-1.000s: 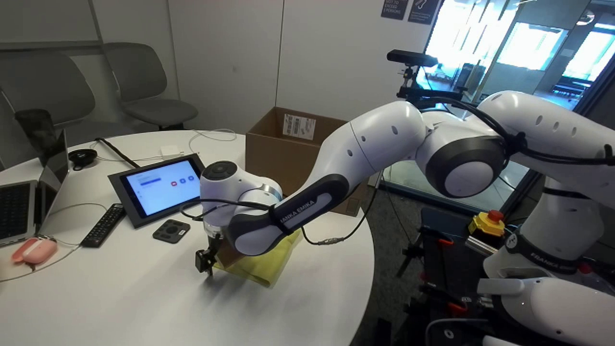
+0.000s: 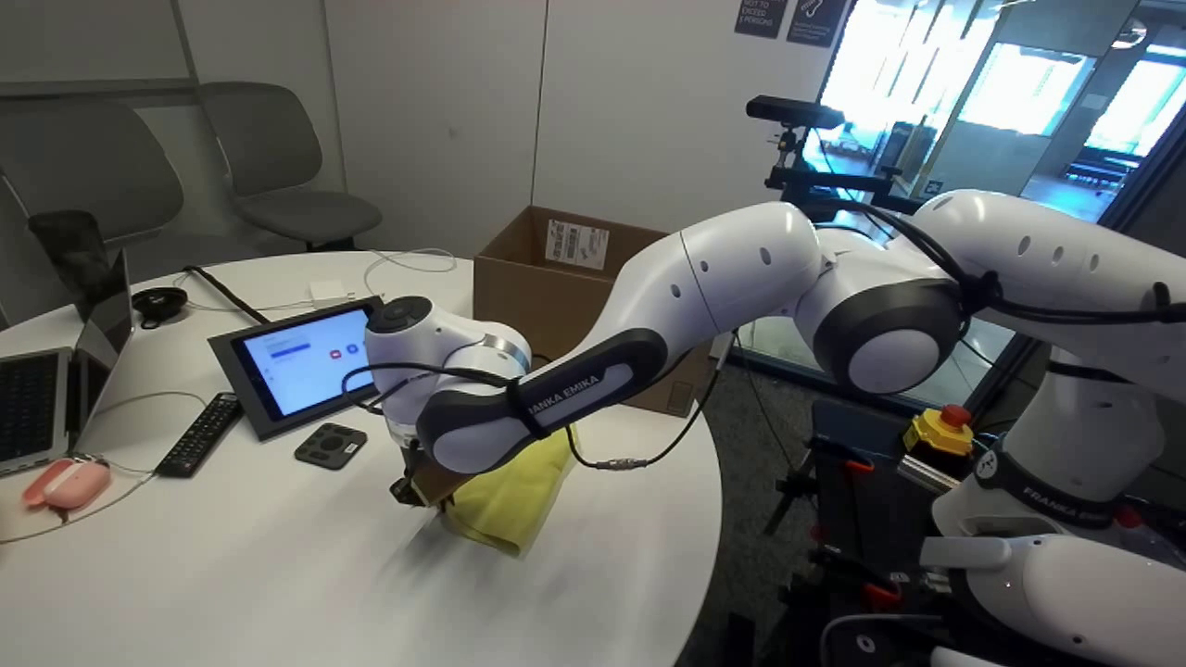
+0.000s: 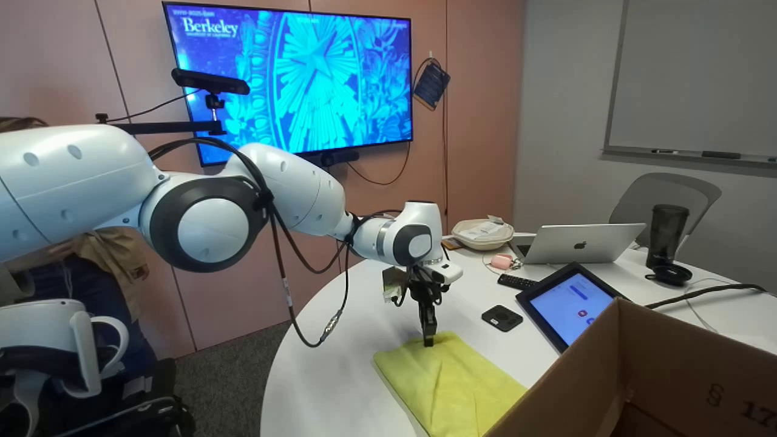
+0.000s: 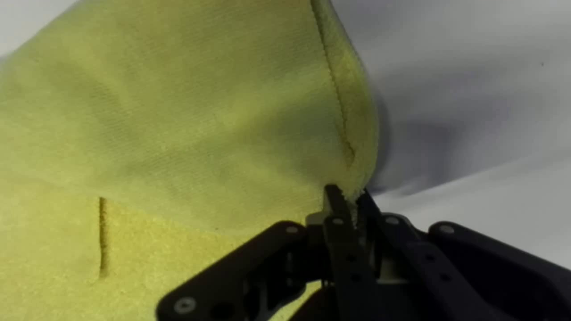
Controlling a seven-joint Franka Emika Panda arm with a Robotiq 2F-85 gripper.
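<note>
A yellow cloth (image 3: 455, 386) lies on the white round table, partly hidden behind the arm in exterior view 1, where its near part (image 2: 511, 506) shows. My gripper is shut on an edge of this cloth (image 4: 214, 107), which the wrist view shows pinched between the dark fingertips. From there the fabric rises in a raised fold, and another layer with a dark-edged slit lies below it at the left. In exterior view 2 the gripper (image 3: 428, 341) points down at the cloth's far edge.
An open cardboard box (image 2: 584, 278) stands beside the cloth. Around them are a tablet (image 2: 311, 361), a black puck-like device (image 2: 331, 445), a remote (image 2: 200, 434), a pink case (image 2: 69, 484) and a laptop (image 3: 586, 243). The table's front area is bare.
The arm's wrist has shifted left and a little up in exterior view 1. A cloth edge is now lifted with the gripper, folding toward the cloth's middle.
</note>
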